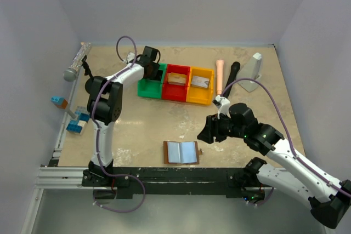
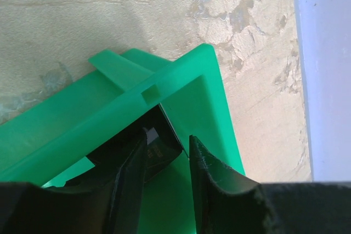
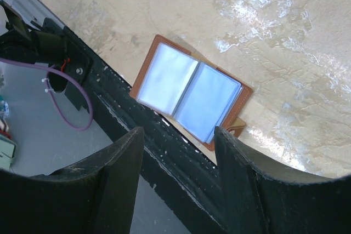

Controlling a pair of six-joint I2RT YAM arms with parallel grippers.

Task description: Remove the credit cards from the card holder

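Observation:
An open brown card holder [image 1: 181, 153] with clear sleeves lies flat near the table's front edge; in the right wrist view the holder [image 3: 187, 89] shows no card that I can make out. A black card [image 2: 158, 143] leans inside the green bin [image 2: 214, 97]. My left gripper is over that bin, its fingers part open, with the card's upper edge in the gap between the fingertips; no grip on it shows. To the right of the holder and above the table, my right gripper stands open and empty.
A red bin [image 1: 175, 91] and a yellow bin [image 1: 200, 96] adjoin the green one, each with a card-like piece inside. Right of them stand a pink cylinder [image 1: 220, 75], a black handle and a grey-white object [image 1: 251, 72]. The table's middle is clear.

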